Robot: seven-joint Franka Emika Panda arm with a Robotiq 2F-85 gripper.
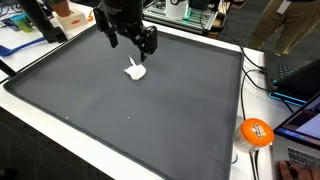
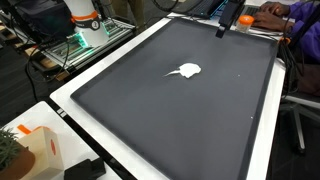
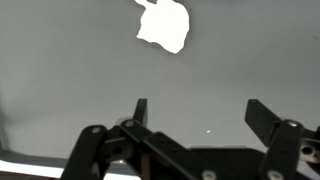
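A small white piece point(image 1: 136, 72) with a thin pointed tail lies on the dark grey board. It shows near the middle of the board point(image 2: 160, 118) in exterior view 2, its tail pointing left. In the wrist view the white piece point(image 3: 166, 26) is at the top edge, ahead of the fingertips and partly left of the gap between them. My gripper point(image 1: 132, 47) is high above the board, on the near side of the piece in exterior view 1. The gripper stands open, with only bare board visible between its black fingers.
An orange-lidded container point(image 1: 254, 134) stands at the board's right side in exterior view 1, near a laptop point(image 1: 294, 85). A potted plant point(image 2: 14, 150) sits at the lower left of exterior view 2. Most of the board is clear.
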